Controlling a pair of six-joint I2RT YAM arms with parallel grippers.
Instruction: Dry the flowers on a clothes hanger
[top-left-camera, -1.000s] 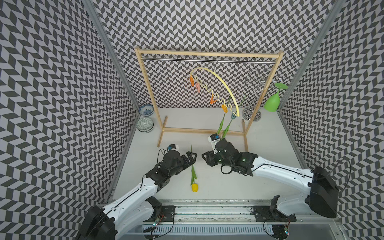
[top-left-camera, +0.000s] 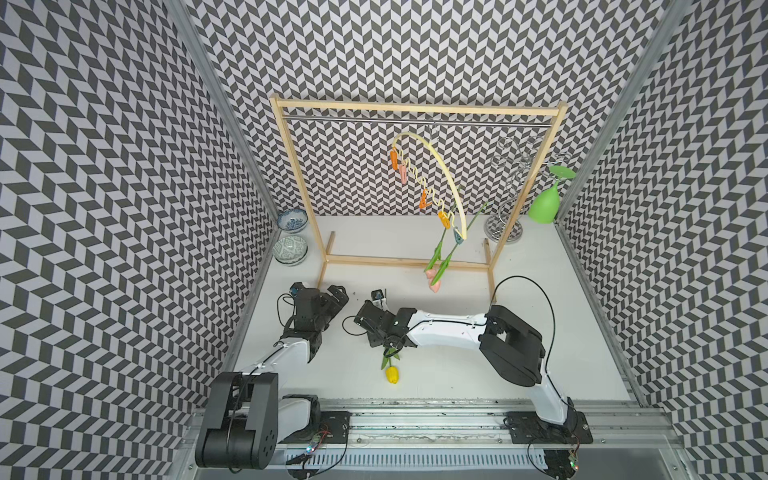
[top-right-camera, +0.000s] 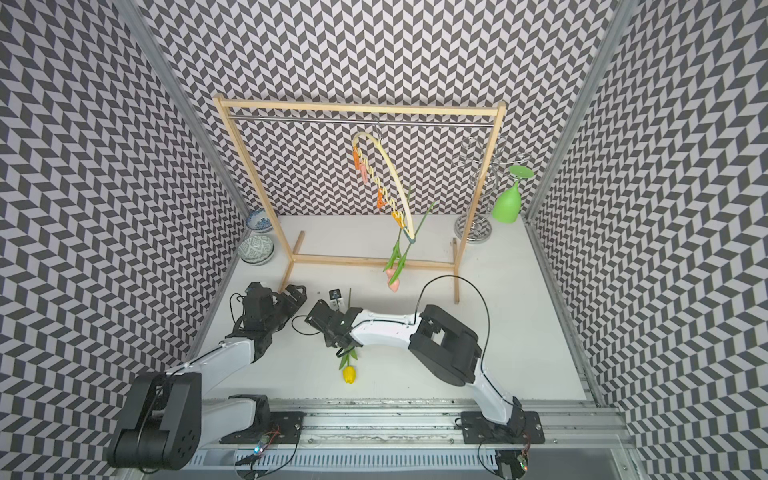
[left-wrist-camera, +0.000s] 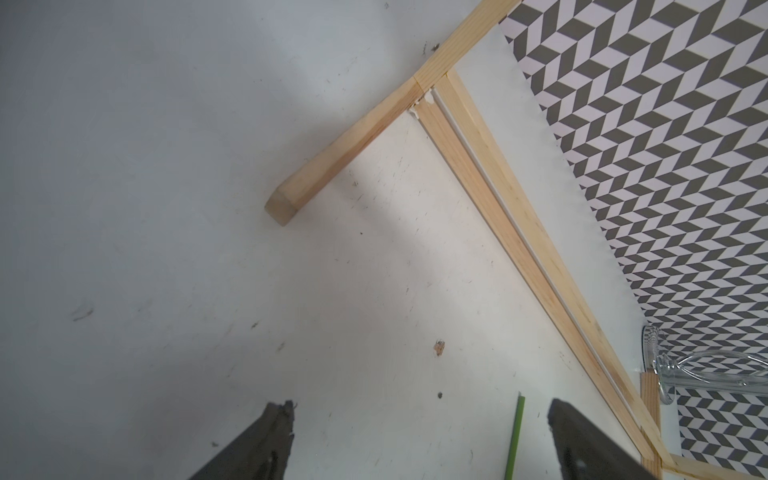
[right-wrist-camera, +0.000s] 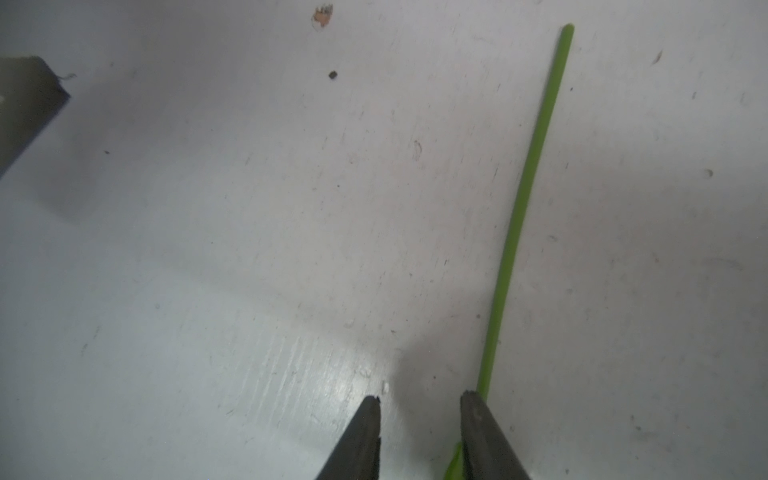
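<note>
The yellow tulip (top-left-camera: 392, 374) lies on the table near the front, its middle covered by my right arm. Its green stem (right-wrist-camera: 516, 216) runs up the right wrist view. My right gripper is over the stem's lower part, fingers partly apart. The stem passes behind its right finger (right-wrist-camera: 480, 440) and shows again at that finger's inner side. My left gripper is open and empty, left of the flower; a stem end shows near its right finger. Pink tulips (top-left-camera: 434, 276) hang head down from clips on the yellow hanger (top-left-camera: 453, 188).
A wooden rack (top-left-camera: 416, 105) with a metal rail stands across the back. Bowls (top-left-camera: 290, 249) sit at left. A green wine glass (top-left-camera: 545, 205) and a shiny metal stand (top-left-camera: 503, 230) are at right. The table's right front is clear.
My left gripper has drawn back left from the flower. The right one has moved left over the stem. The hanger has swung a little, its flowers with it. The yellow bloom has barely shifted.
</note>
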